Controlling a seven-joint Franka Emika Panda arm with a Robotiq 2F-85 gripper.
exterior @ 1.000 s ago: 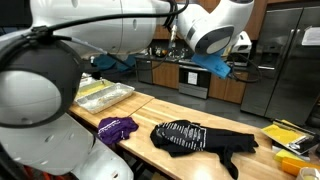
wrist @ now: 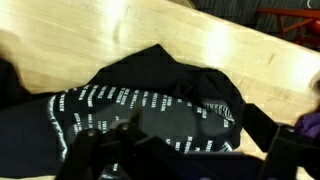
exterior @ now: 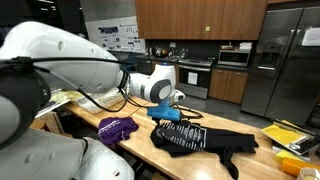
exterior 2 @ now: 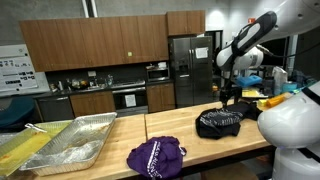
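A dark garment with pale striped lines, like a hooded top, lies spread on the wooden table; the exterior views show its striped cloth (exterior: 190,136) (exterior 2: 226,122). My gripper (exterior: 165,114) hangs low over the garment's left part, pointing down. In the wrist view, the open gripper has its dark fingers apart above the striped black cloth (wrist: 150,105). Nothing shows held between them. The cloth's lower part is hidden behind the gripper. A crumpled purple cloth (exterior: 118,129) (exterior 2: 158,157) lies on the table, apart from the garment.
A foil-like tray (exterior 2: 78,140) stands on the table, with a yellow item (exterior 2: 25,146) beside it. Yellow packages (exterior: 285,135) sit at the table's right side. Bare wood (wrist: 120,25) is free along one edge of the garment.
My arm has come down and left from high above the table, and the gripper is now close over the dark garment. Both cloths lie as before.
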